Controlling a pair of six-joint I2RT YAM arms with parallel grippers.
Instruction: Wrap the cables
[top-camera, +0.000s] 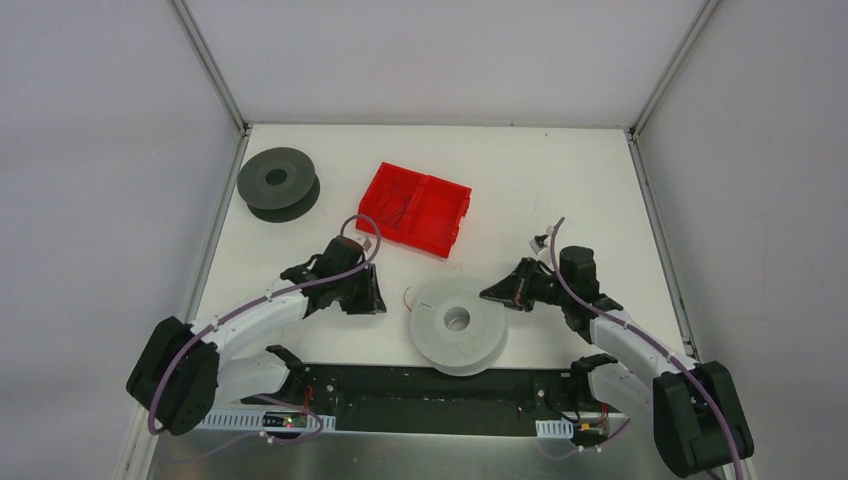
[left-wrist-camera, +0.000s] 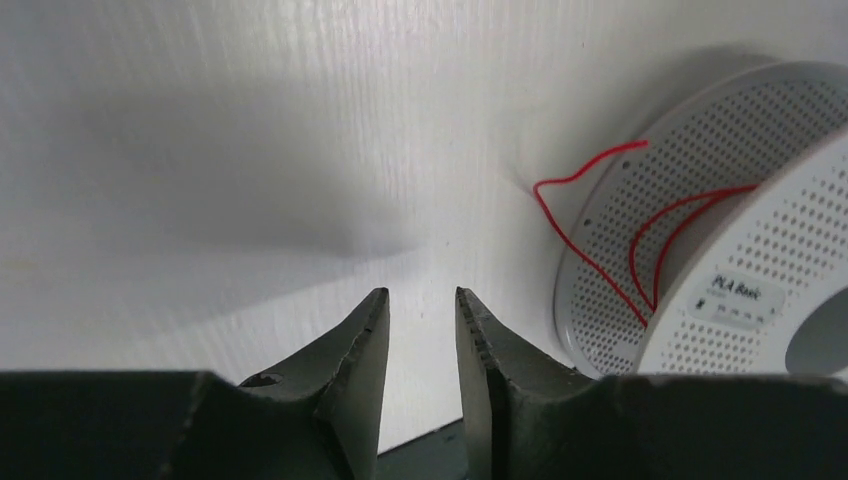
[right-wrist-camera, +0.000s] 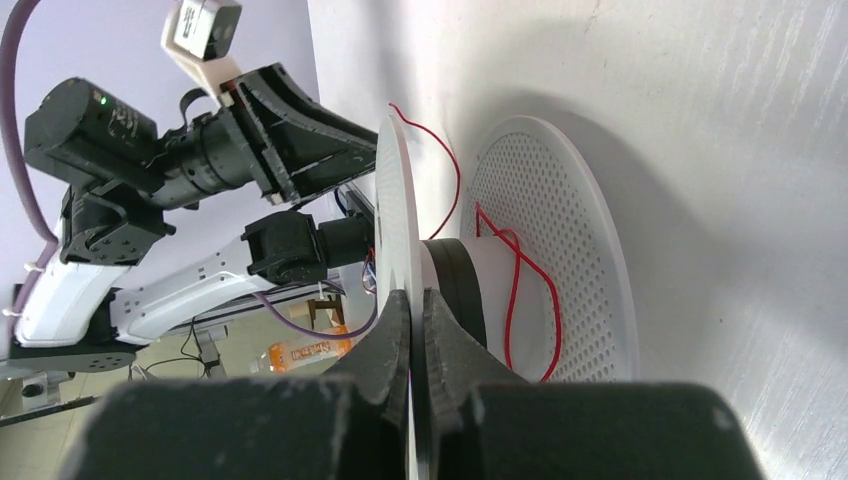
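A white spool (top-camera: 440, 342) lies near the table's front edge, its flanges perforated in the wrist views. Thin red cable (left-wrist-camera: 565, 181) comes from its core, with a loose end reaching past the lower flange onto the table side. My right gripper is shut on the rim of the spool's upper flange, which runs between its fingers. To the left of the spool, my left gripper is partly open with nothing between its fingers, clear of the cable. In the top view only a small loop of cable (top-camera: 406, 294) shows beside the spool.
A red two-compartment box (top-camera: 438, 212) stands behind the spool, something thin and dark in its left compartment. A dark grey spool (top-camera: 262, 165) sits at the back left. The right rear of the table is bare.
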